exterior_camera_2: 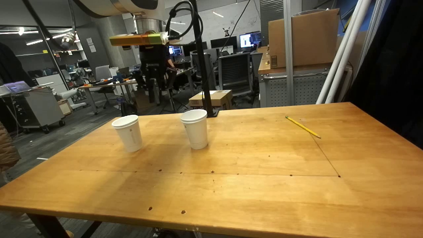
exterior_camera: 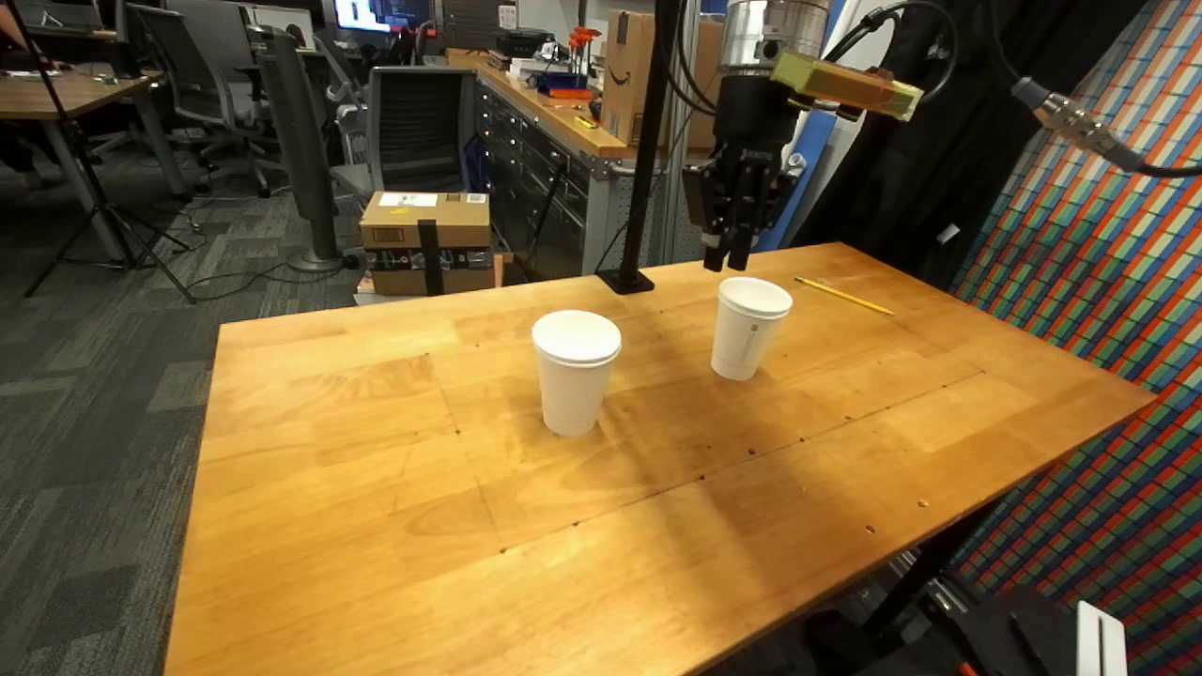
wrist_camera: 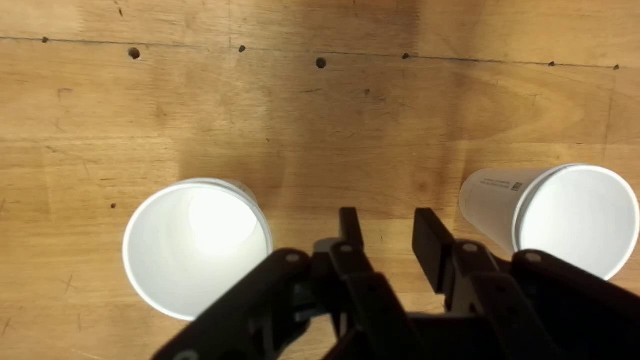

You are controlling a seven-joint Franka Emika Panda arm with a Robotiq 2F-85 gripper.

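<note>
Two white paper cups stand upright on the wooden table, well apart from each other. In exterior view 1 the nearer cup (exterior_camera: 572,389) is left of centre and the other cup (exterior_camera: 744,338) is farther right. The wrist view looks down into one empty cup (wrist_camera: 198,252) at left; the second cup (wrist_camera: 492,201) is at right, partly behind a finger. My gripper hangs above the table between them, open, with bare wood showing in the gap and neither cup between its fingers. Exterior view 2 has the gripper (exterior_camera_2: 154,97) higher than both rims.
A yellow pencil (exterior_camera_2: 303,127) lies on the table, away from the cups. A black post (exterior_camera: 639,169) rises at the table's back edge, close to the arm. The table's front half (exterior_camera: 473,575) is bare.
</note>
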